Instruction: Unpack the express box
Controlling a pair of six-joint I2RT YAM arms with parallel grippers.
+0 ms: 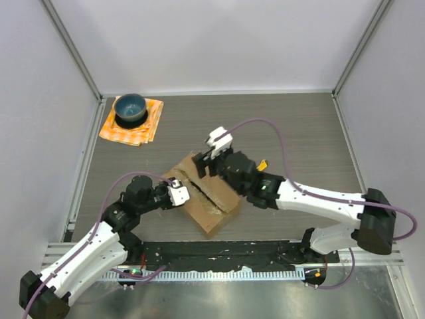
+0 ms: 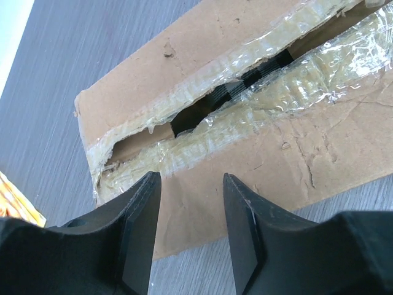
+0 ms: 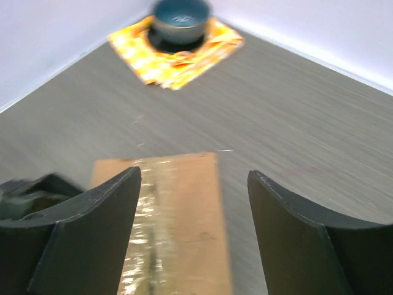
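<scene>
A brown cardboard box (image 1: 213, 214) lies at an angle on the table between my arms. Its taped top is slit along the seam, and the gap shows something dark and checkered (image 2: 228, 92) inside. My left gripper stands part open at the box's near-left side, fingertips over the lower flap with nothing between them. Over the far end of the box, raised above it, my right gripper is wide open and empty; the box's taped top (image 3: 193, 227) shows below it in the right wrist view.
A blue bowl (image 1: 131, 107) on a dark base sits on an orange checked cloth (image 1: 125, 135) at the back left. Partly behind the right arm is a yellow-handled tool (image 1: 263, 165). The back and right of the table are otherwise clear.
</scene>
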